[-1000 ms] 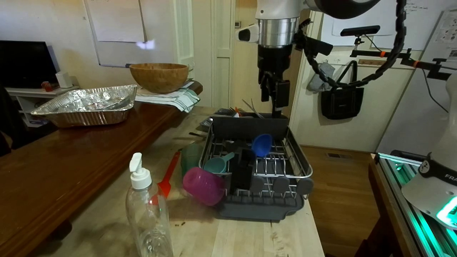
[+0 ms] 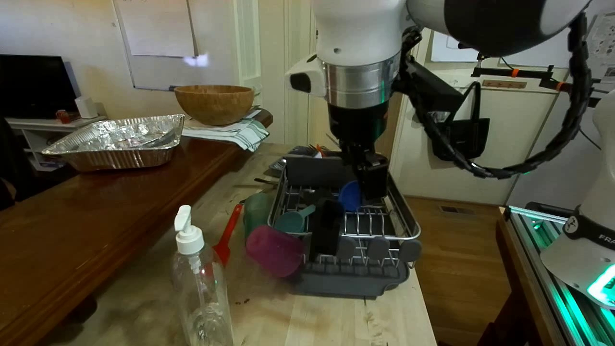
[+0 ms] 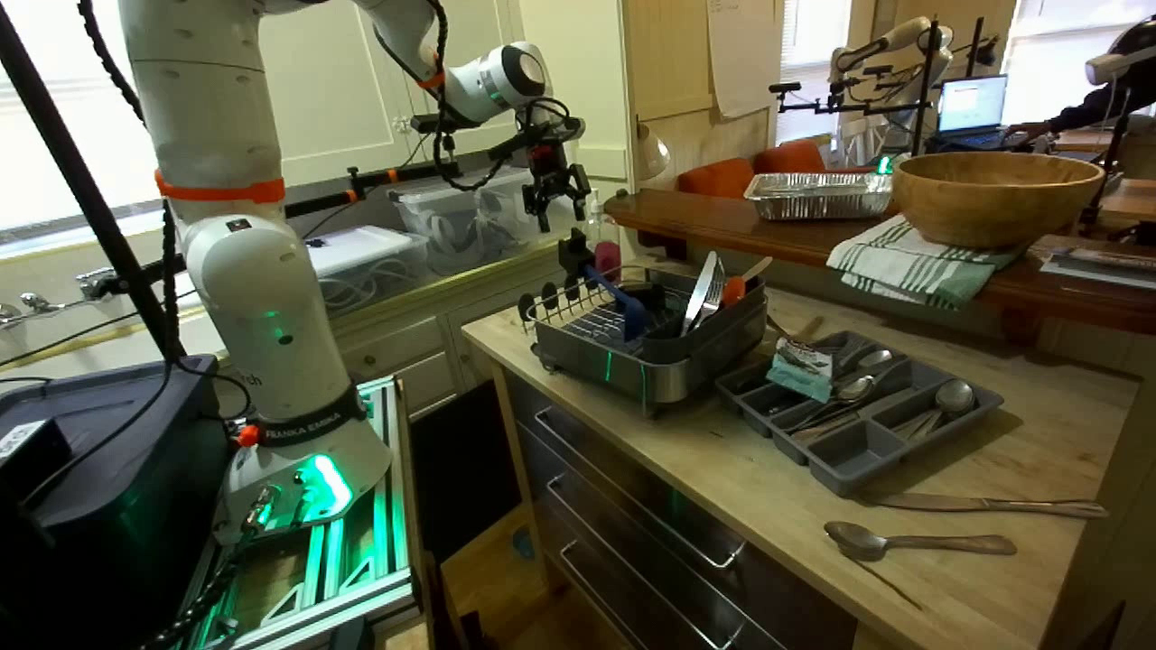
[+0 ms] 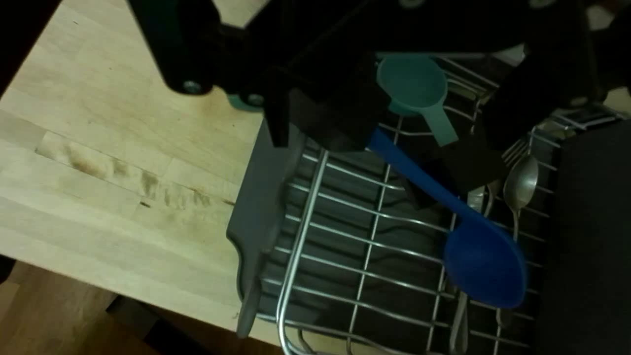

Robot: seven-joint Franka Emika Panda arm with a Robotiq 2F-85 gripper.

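My gripper stands open above the dish rack, with nothing visible between its fingers. In exterior view 1 it overlaps the rack's far right part and partly covers a blue ladle. The wrist view shows the ladle lying on the wires, its handle slanting up to a black block. A teal measuring cup sits beyond it, partly behind the dark gripper parts. The grey dish rack also holds the black block. Metal cutlery, including a spoon, lies close to the ladle.
A magenta cup, green cup, red spatula and pump bottle stand or lie left of the rack. A grey cutlery tray and loose spoon are across the counter. Bare counter borders the rack.
The arm has come lower and nearer in exterior view 1, from behind the rack to over it. The gripper now partly hides the blue ladle, while the rack's contents look unmoved.
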